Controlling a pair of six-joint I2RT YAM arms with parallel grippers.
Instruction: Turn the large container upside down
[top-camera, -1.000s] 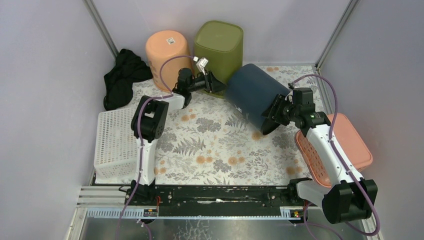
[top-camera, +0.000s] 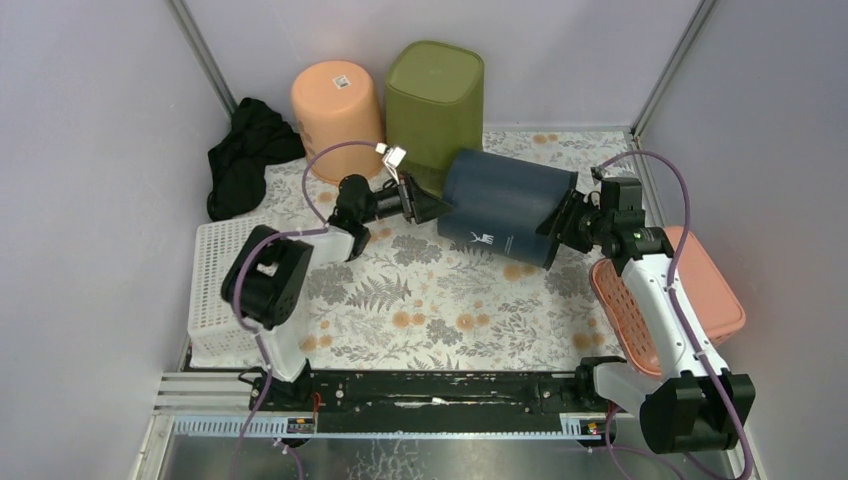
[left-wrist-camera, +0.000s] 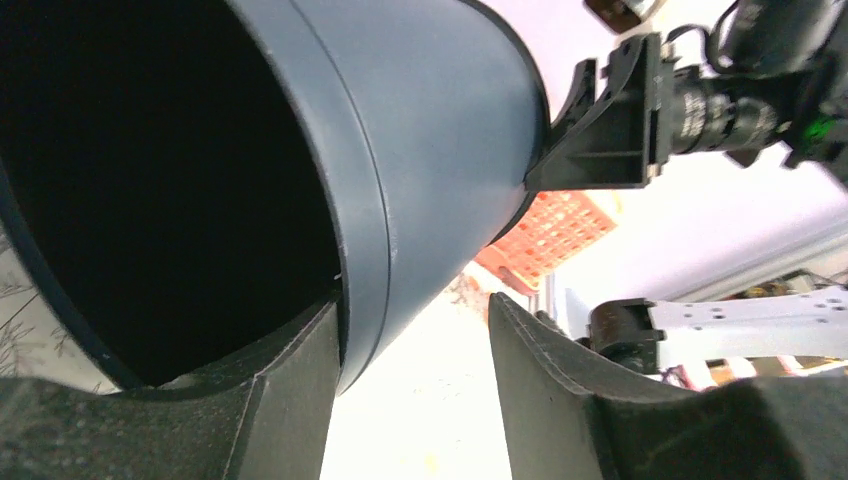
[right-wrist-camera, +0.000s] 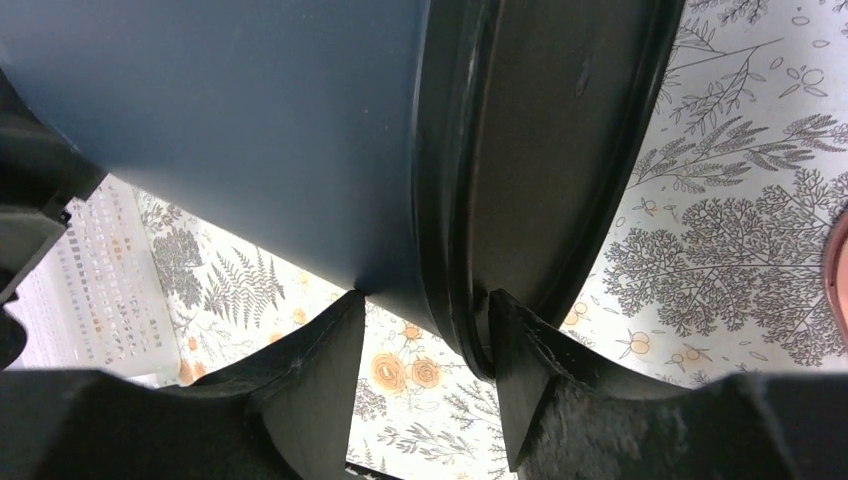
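Note:
The large dark blue container (top-camera: 507, 209) lies on its side at the middle right, its dark opening (left-wrist-camera: 170, 190) towards my left arm. At the open end, my left gripper stands open with the rim (left-wrist-camera: 365, 260) between its fingers, one inside the mouth and one outside with a gap. My right gripper is at the base end. Its fingers are apart, one by the outer wall and the other in the recessed base, with the base rim (right-wrist-camera: 448, 230) between them; a gap shows beside the rim.
A green bin (top-camera: 435, 105) and an orange bin (top-camera: 337, 120) stand at the back, with black cloth (top-camera: 250, 160) beside them. A white basket (top-camera: 215, 290) lies left and an orange basket (top-camera: 700, 290) right. The front middle of the patterned floor (top-camera: 440, 320) is clear.
The container has turned from a steeper slant to nearly crosswise, its open end swinging towards the front. My left arm has drawn back leftward and forward; the right gripper has shifted slightly right.

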